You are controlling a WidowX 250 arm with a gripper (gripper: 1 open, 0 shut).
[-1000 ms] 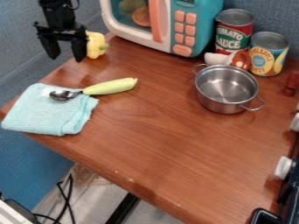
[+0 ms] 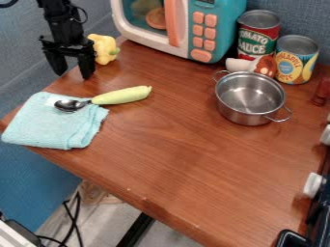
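The black gripper [image 2: 69, 60] hangs at the top left, just left of a yellow toy [image 2: 103, 48], its fingers pointing down; whether they hold anything is hard to tell. Below it a folded light-blue cloth [image 2: 54, 123] lies on the table's left edge, with the metal end of a spoon [image 2: 75, 104] with a thick pale yellow-green handle [image 2: 123, 95] on it.
A toy microwave [image 2: 161, 21] stands at the back, with two cans [image 2: 258, 34] to its right. A steel pot [image 2: 249, 104] sits at the right, small toys behind it. The middle and front of the table [image 2: 187, 174] are clear.
The gripper has shifted slightly over the last second, staying near the yellow toy. The objects on the table look unmoved.
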